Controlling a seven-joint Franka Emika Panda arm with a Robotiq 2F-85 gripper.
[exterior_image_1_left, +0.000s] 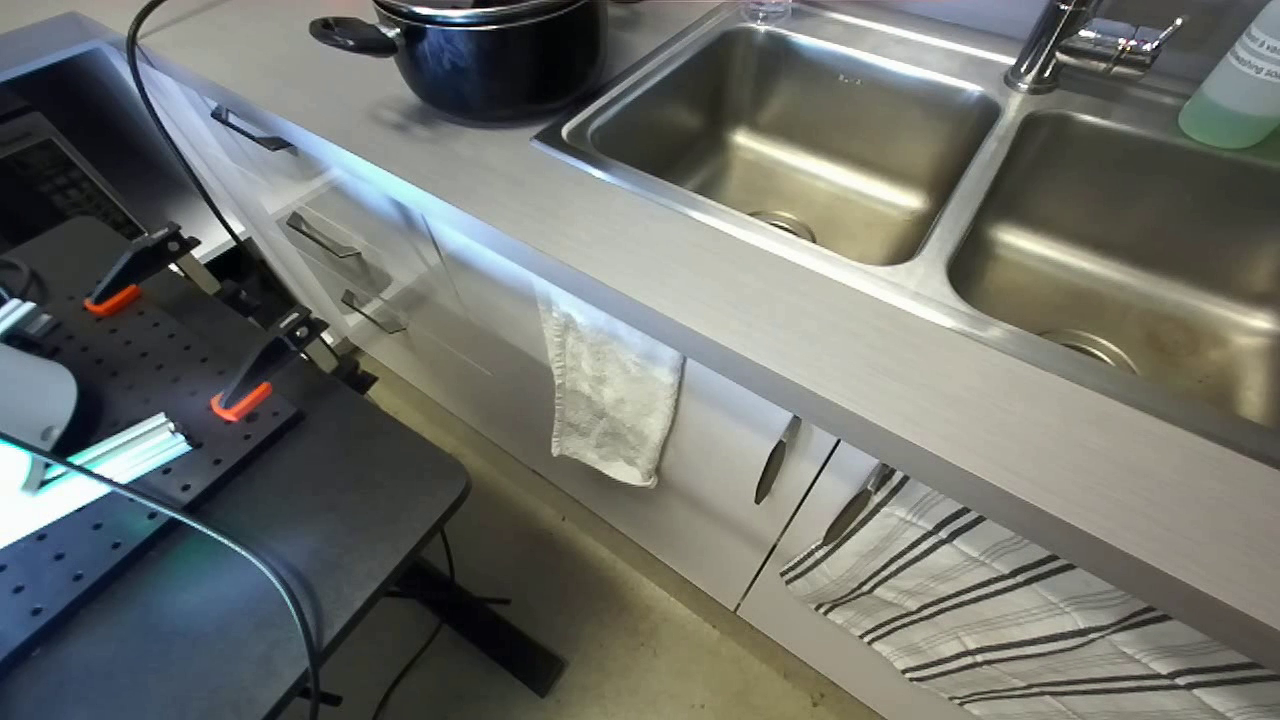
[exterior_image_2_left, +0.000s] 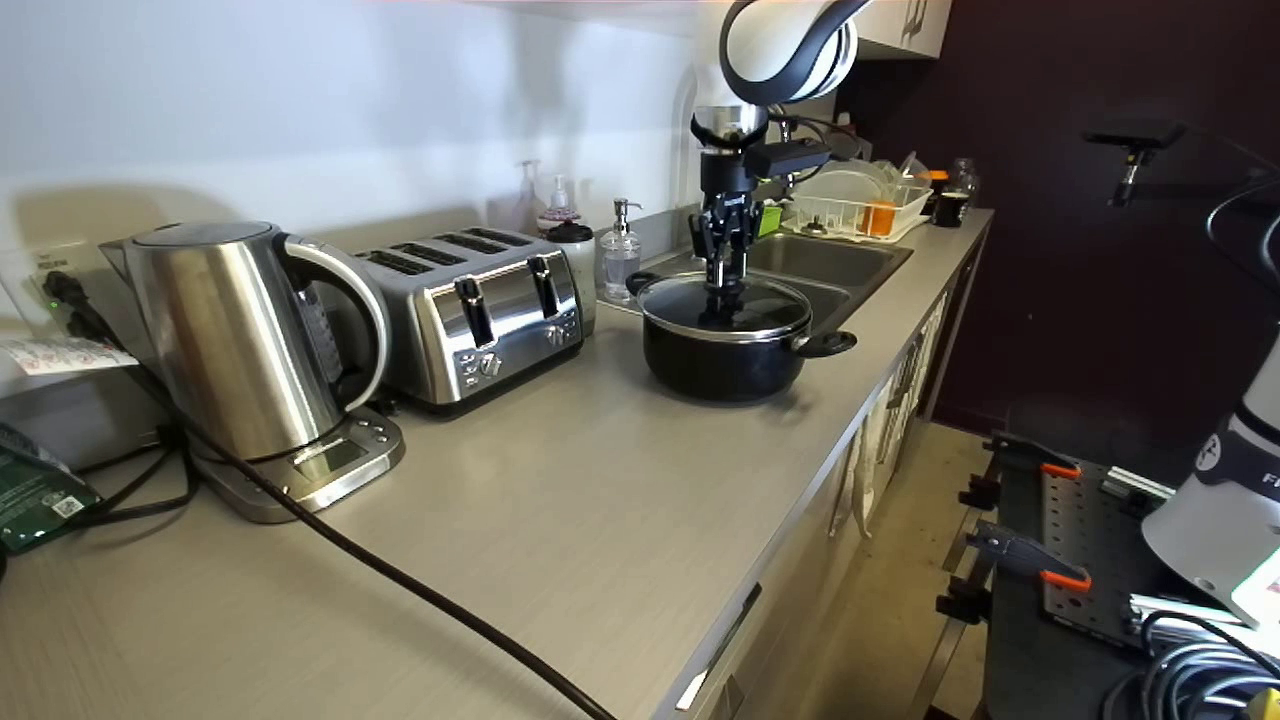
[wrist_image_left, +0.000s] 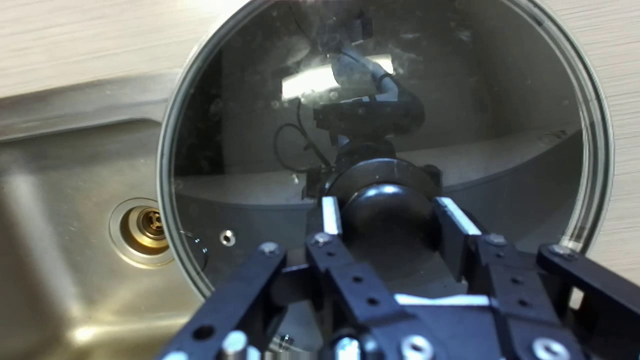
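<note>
A black pot stands on the counter beside the sink, with its glass lid level across the top. Whether the lid is raised slightly off the rim, I cannot tell. From above, my gripper reaches straight down to the middle of the lid. In the wrist view the round black knob lies between my two fingers, which are shut on it. Exterior view 1 catches only the pot and the lid's edge at its top, with the gripper out of frame.
The double sink adjoins the pot. A toaster and a kettle stand along the wall, near a soap dispenser. A black cable crosses the counter. Bare counter lies in front of the toaster.
</note>
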